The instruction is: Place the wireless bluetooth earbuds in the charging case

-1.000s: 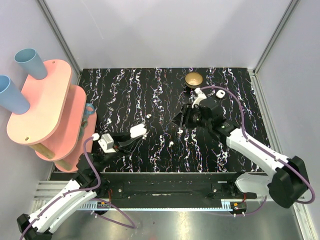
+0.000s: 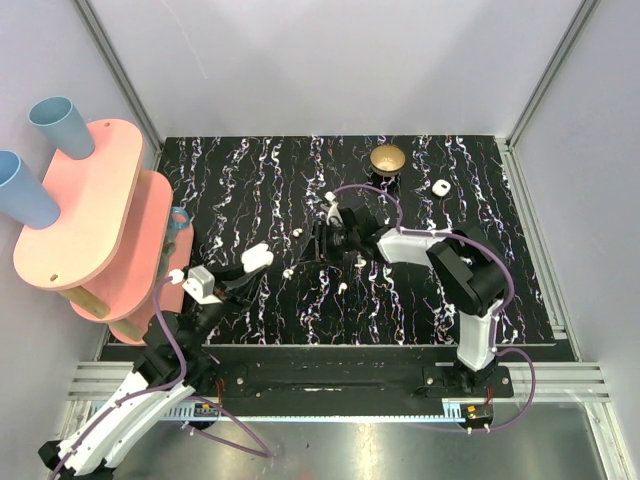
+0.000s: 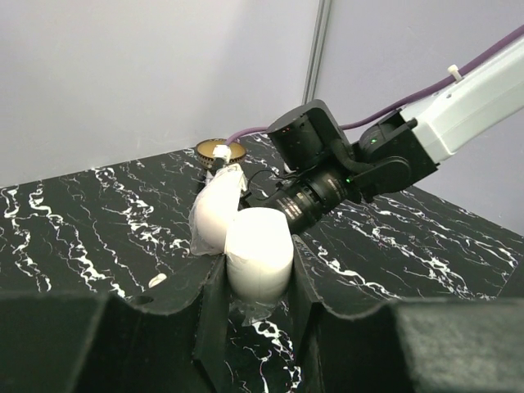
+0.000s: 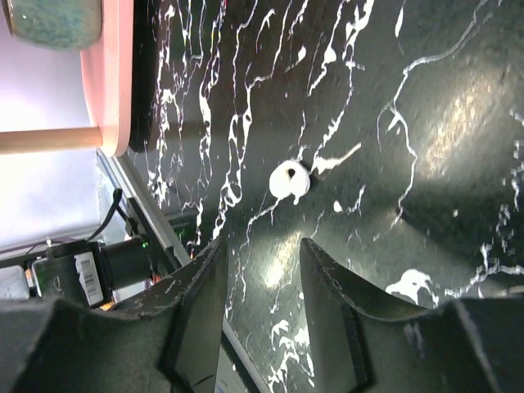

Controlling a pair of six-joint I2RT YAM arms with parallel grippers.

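The white charging case is held in my left gripper; in the left wrist view it fills the space between the fingertips, its lid raised behind the body. My right gripper is over the middle of the table, right of the case, its fingers part open with nothing seen between them. Small white pieces, apparently earbuds, lie on the marble table: one left of the right gripper, another below it. The right wrist view shows a white piece ahead of the fingertips.
A pink shelf with blue cups stands at the left. A gold bowl and a small white object are at the back right. The table's back middle is clear.
My right gripper has moved leftward across the table toward the left gripper. The left gripper, with the case in it, has shifted slightly left.
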